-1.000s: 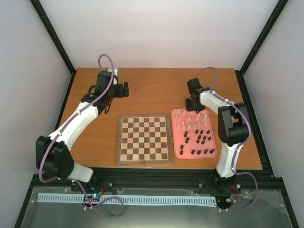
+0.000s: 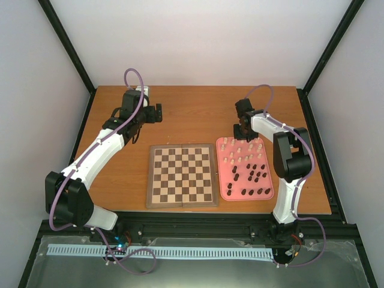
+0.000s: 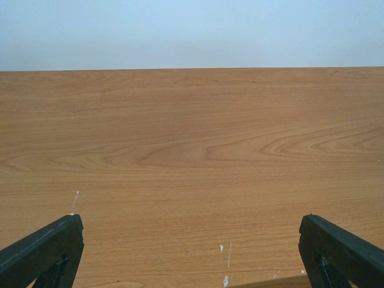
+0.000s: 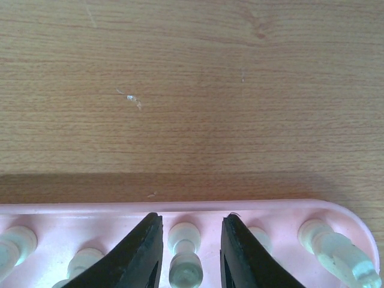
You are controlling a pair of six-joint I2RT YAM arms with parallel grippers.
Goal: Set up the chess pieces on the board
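The chessboard [image 2: 182,174] lies flat at the table's middle with no pieces on it. To its right, a pink tray [image 2: 222,179] holds light pieces in its far part and dark pieces [image 2: 252,192] nearer the front. Over the tray's far edge is my right gripper [image 2: 245,137]. In the right wrist view its open fingers [image 4: 146,246] stand either side of a light piece [image 4: 185,258], with a gap left on each side. My left gripper [image 2: 158,113] hangs above the table's back left, open and empty; its fingers [image 3: 51,249] are wide apart over bare wood.
Other light pieces stand close beside the right fingers, one [image 4: 84,261] to the left and a larger one [image 4: 342,255] by the tray's corner. The tray's rim [image 4: 120,208] runs just beyond them. Bare table [image 2: 192,114] stretches behind the board.
The right arm has shifted very slightly to the left above the tray's far edge. The left arm, board and visible pieces look the same.
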